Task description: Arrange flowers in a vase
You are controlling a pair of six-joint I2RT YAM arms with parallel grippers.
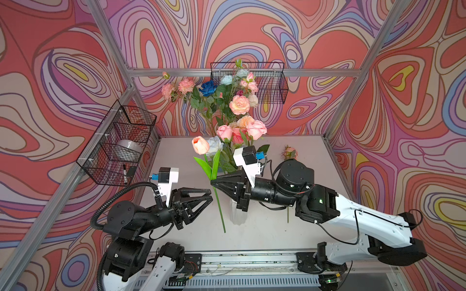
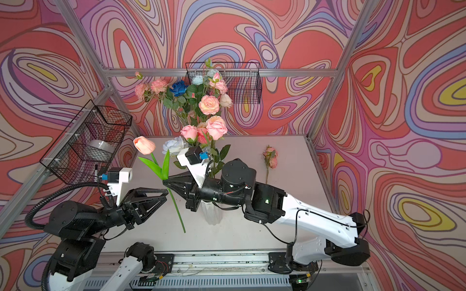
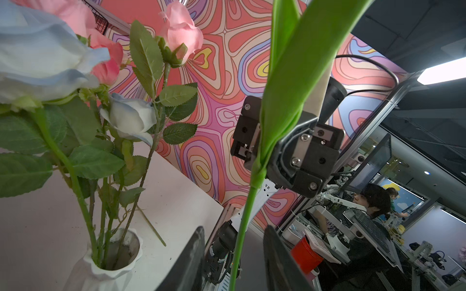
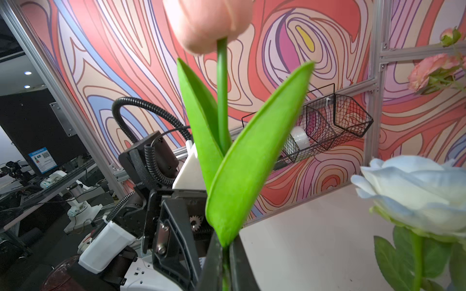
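Observation:
A pale pink tulip (image 1: pixel 200 145) with two green leaves stands upright, its stem pinched in my right gripper (image 1: pixel 214 182), which is shut just below the leaves. Its bare lower stem (image 1: pixel 220 211) hangs down free. My left gripper (image 1: pixel 211 194) is part open to the left of that stem; in the left wrist view the stem (image 3: pixel 246 213) shows between the fingers, touching neither visibly. The white vase (image 3: pixel 104 264) is behind and right of the tulip, filled with roses: pink (image 1: pixel 256 129), blue (image 1: pixel 207 87), and pale blue-white (image 4: pixel 412 194).
Another pink flower (image 2: pixel 270 157) lies on the table's right side. Wire baskets hang at the left (image 1: pixel 116 145) and back (image 1: pixel 271 87), the left one holding a white bowl (image 1: pixel 129 148). The table's front left is bare.

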